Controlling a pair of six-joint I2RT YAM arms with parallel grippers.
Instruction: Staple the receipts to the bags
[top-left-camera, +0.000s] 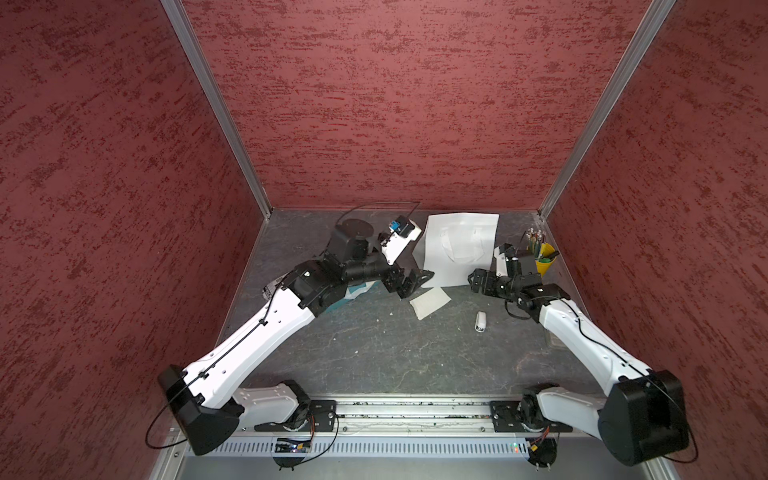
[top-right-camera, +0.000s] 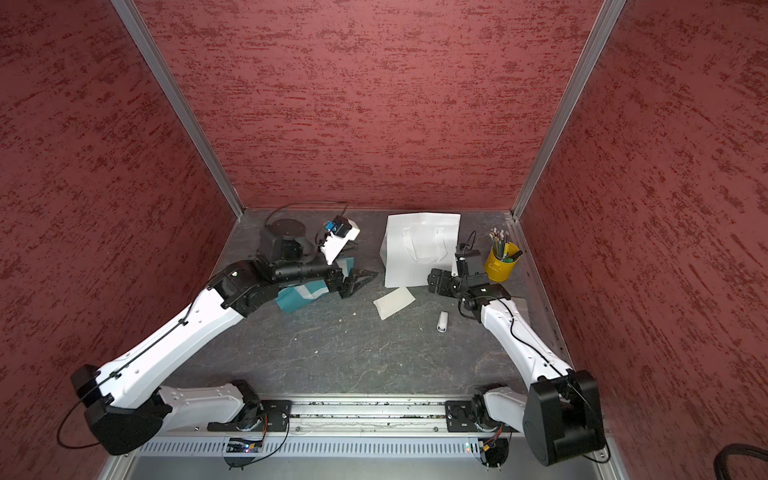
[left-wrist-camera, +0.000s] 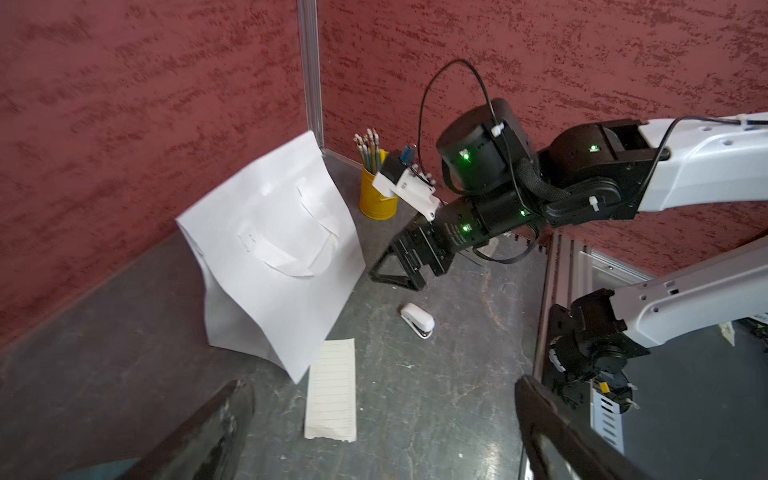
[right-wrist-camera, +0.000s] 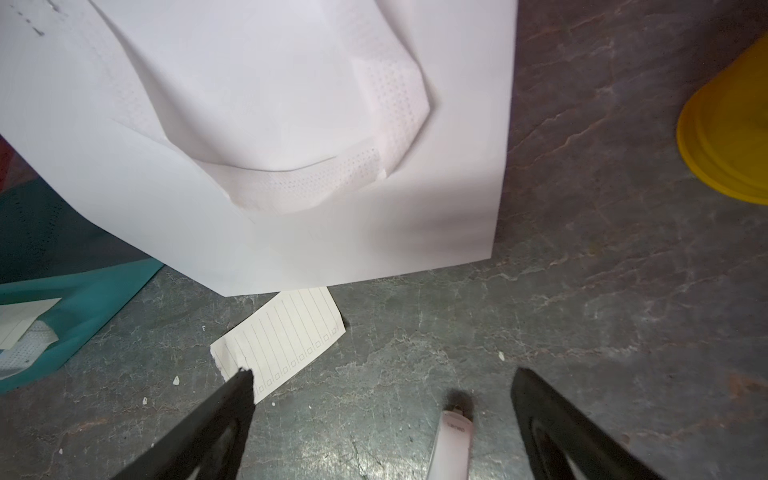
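Note:
A white paper bag (top-left-camera: 452, 236) with handles stands at the back centre. A lined receipt (left-wrist-camera: 330, 392) lies on the table in front of it, beside a small white stapler (left-wrist-camera: 417, 317). A teal bag (top-right-camera: 296, 297) lies at the left, partly hidden by my left arm, with pale paper (right-wrist-camera: 20, 318) on it. My left gripper (top-left-camera: 411, 281) is raised near the middle, left of the white bag, open and empty. My right gripper is open and empty above the table, just behind the stapler, between the white bag and the stapler.
A yellow pen cup (top-right-camera: 498, 264) stands at the back right, with a pale object (top-right-camera: 519, 307) partly hidden under the right arm. The front middle of the table (top-left-camera: 392, 352) is clear.

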